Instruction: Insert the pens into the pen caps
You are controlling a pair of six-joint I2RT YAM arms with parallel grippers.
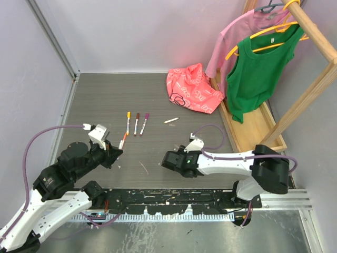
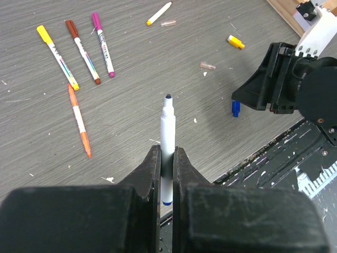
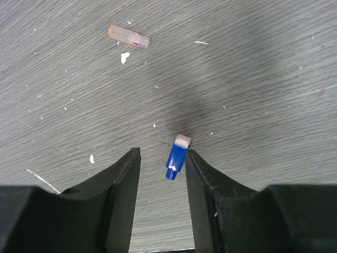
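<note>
My left gripper is shut on a white pen (image 2: 167, 132) with a dark blue tip, held upright. My right gripper stands open above a small blue cap (image 3: 177, 157) lying on the table, seen between and beyond its fingers in the right wrist view. In the left wrist view an orange pen (image 2: 79, 120), yellow pen (image 2: 59, 60), brown pen (image 2: 84, 55), magenta pen (image 2: 104, 50) and white pen with yellow end (image 2: 159, 12) lie loose, with a yellow cap (image 2: 236, 42) and clear caps (image 2: 207, 66).
At the back right are a pink cloth (image 1: 192, 89) and a wooden rack (image 1: 308, 100) with hanging clothes. The grey table (image 1: 100, 95) is bare at the back left.
</note>
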